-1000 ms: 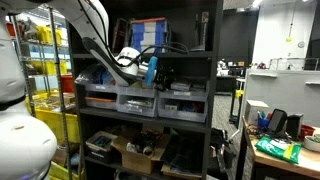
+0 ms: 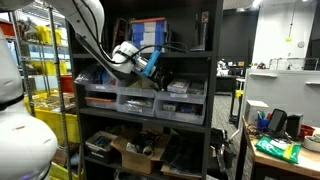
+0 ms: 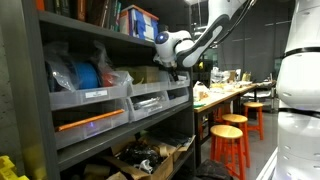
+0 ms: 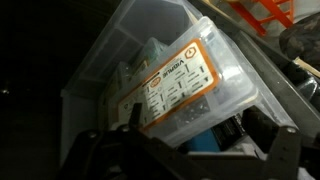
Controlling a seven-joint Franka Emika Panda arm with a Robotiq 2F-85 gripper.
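My gripper is open in the wrist view, its dark fingers spread in front of a clear plastic bin (image 4: 225,85). A clear case in the bin carries a white and orange label (image 4: 178,82). Light-coloured boxes (image 4: 125,75) stand inside it, only partly visible. I cannot tell whether a finger touches the rim. From exterior view 1, the gripper (image 2: 161,82) is at the shelf's middle level, close above the row of clear bins (image 2: 136,103). In exterior view 2 the arm (image 3: 172,47) reaches to the far bins, and its fingertips are hard to make out.
Books (image 2: 149,32) stand on the shelf above the arm. Cardboard boxes (image 2: 137,158) fill the lower shelf. A wooden table (image 2: 285,158) with a green packet (image 2: 277,149) stands at right; stools (image 3: 229,139) stand in the open aisle.
The blue-marked wrist has risen slightly and tilted, its upper end shifting to the right. The bins and shelves look unchanged.
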